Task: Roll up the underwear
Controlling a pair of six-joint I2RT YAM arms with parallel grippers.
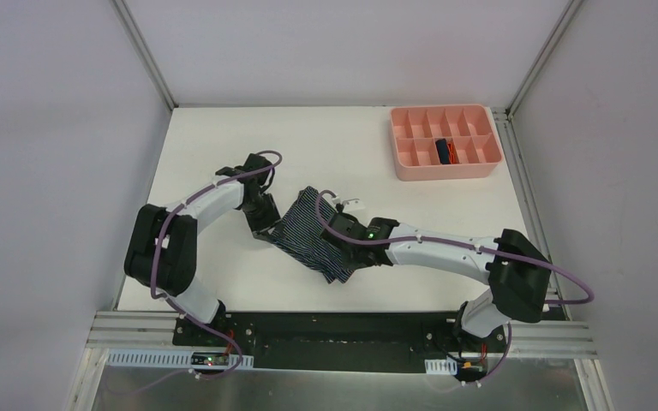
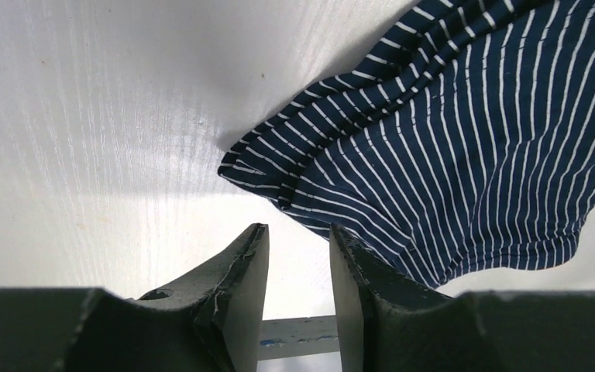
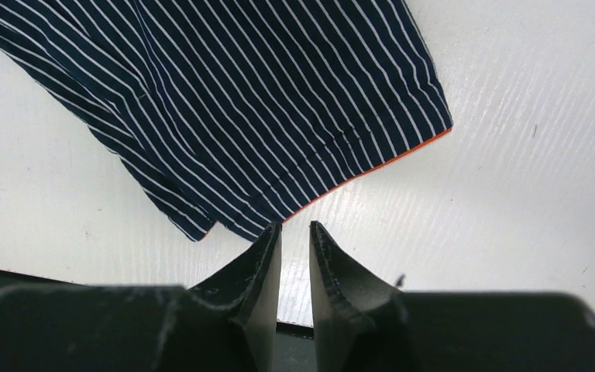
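Note:
The navy, white-striped underwear point(image 1: 304, 235) lies folded on the white table, slanting from upper left to lower right. One corner of the cloth point(image 2: 310, 167) lies just ahead of my left gripper, whose fingers are apart and empty. At the near edge of the garment point(image 3: 279, 132), an orange-red hem shows. My right gripper stands partly open by this hem; its left fingertip overlaps the cloth corner in view, though touching cannot be told. From above, the right arm hides part of the underwear.
A pink divided tray point(image 1: 445, 174) stands at the back right. One of its compartments holds a dark rolled item point(image 1: 443, 152) with red beside it. The table point(image 1: 326, 141) is clear behind the cloth.

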